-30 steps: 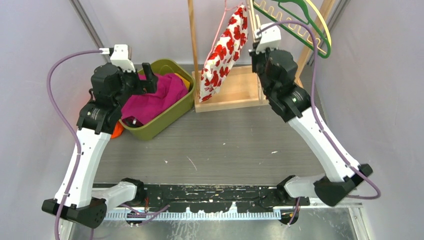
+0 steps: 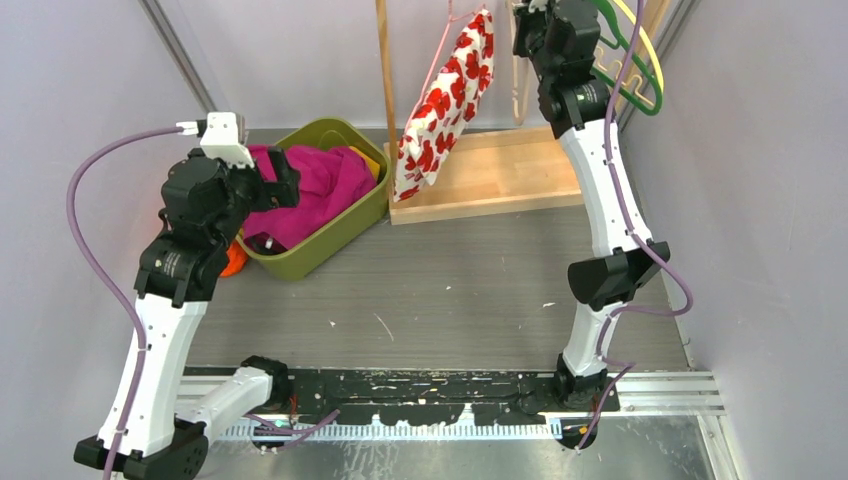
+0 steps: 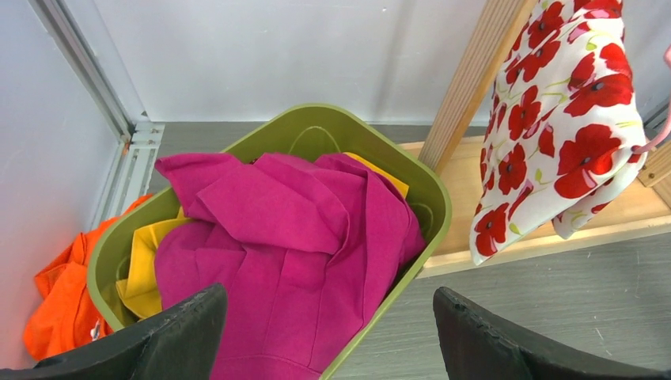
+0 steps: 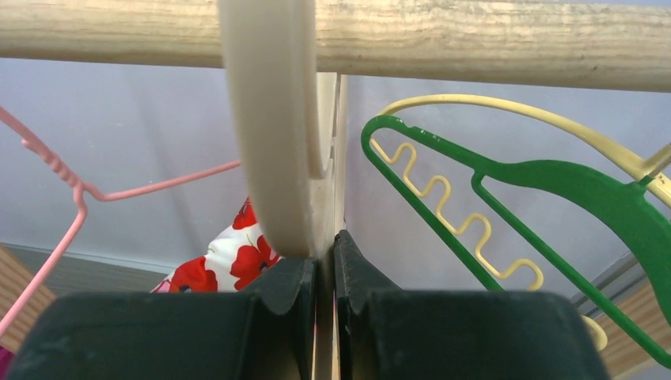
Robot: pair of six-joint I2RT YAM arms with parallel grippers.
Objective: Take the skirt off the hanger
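A white skirt with red flowers (image 2: pixel 448 100) hangs from the pink hanger (image 4: pixel 77 186); its lower part (image 3: pixel 554 119) shows beside the wooden post. Above the green bin, my left gripper (image 2: pixel 291 175) stands open, its fingers (image 3: pixel 178 336) wide apart and nothing between them. My right gripper is up by the wooden rod, with a cream hanger (image 4: pixel 273 142) running between its fingers. The gap there is narrow; whether the fingers press on the hanger is not clear. The top view cuts off this gripper's tips.
A green bin (image 2: pixel 350 215) holds magenta cloth (image 2: pixel 325 185) and yellow cloth. Orange cloth (image 3: pixel 63 293) lies left of it. Green (image 4: pixel 546 174) and yellow hangers (image 4: pixel 506 107) hang right of my right gripper. The wooden rack base (image 2: pixel 500 180) stands below; the front floor is clear.
The right arm has reached farther back, its gripper and the cream hanger going with it. The left arm has shifted slightly left. The flowered skirt has barely moved.
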